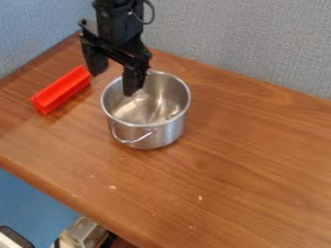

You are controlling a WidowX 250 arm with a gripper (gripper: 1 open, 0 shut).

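My black gripper [112, 68] hangs open over the rear left of a silver metal pot [147, 124], one finger reaching down at the pot's opening and the other to the left of it. I see nothing held between the fingers. The pot stands upright with a wire handle on its near side. A red bar-shaped object [61, 89] lies on the wooden table [239, 174] to the left of the pot.
A grey textured wall [253, 39] borders the table's back. The table is clear to the right and front. A metal object [83, 235] sits at the lower-left edge, beside a blue area.
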